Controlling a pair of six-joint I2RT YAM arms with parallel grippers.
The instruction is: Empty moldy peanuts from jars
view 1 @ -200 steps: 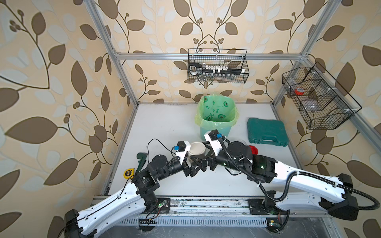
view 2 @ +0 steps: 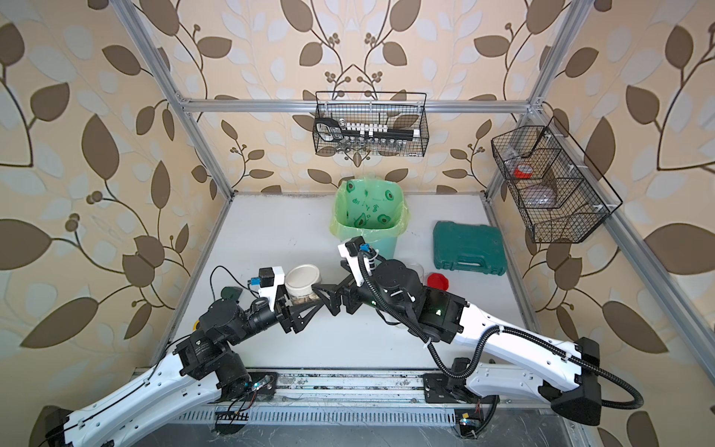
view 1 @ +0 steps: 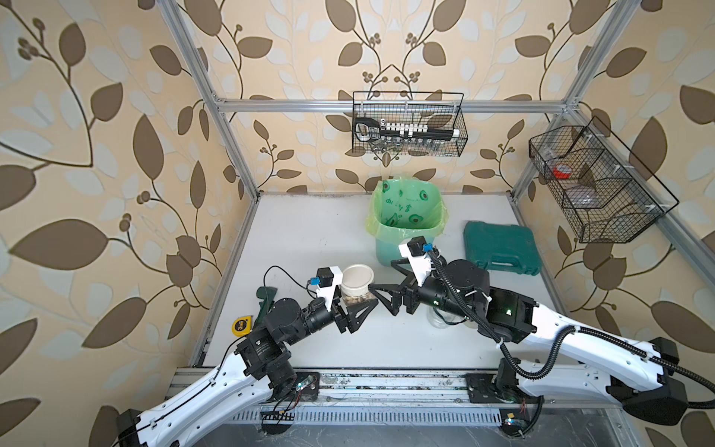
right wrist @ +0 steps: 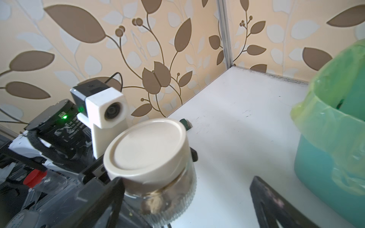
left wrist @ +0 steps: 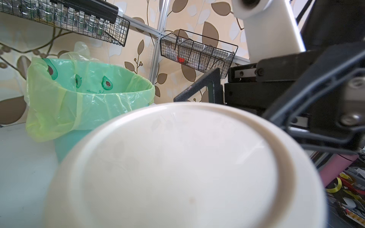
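Note:
A clear jar with a cream lid [view 1: 357, 274] and some contents is at the middle, between both grippers. In the left wrist view the lid [left wrist: 190, 163] fills the bottom, close to the camera. My left gripper [view 1: 350, 316] is at the jar's front left; whether it touches the jar is unclear. My right gripper [view 1: 387, 294] is just right of the jar, open, its blurred fingers either side of the jar in the right wrist view. A lined green bin [view 2: 365, 238] stands behind them.
A green case [view 1: 500, 246] lies at back right, a red object [view 2: 437, 281] in front of it. A tape measure [view 1: 240, 325] lies at left. Wire baskets [view 2: 372, 141] hang on the back and right frame. The back-left table is clear.
The left gripper and jar have moved slightly left. The right arm has moved up and right, away from the left gripper.

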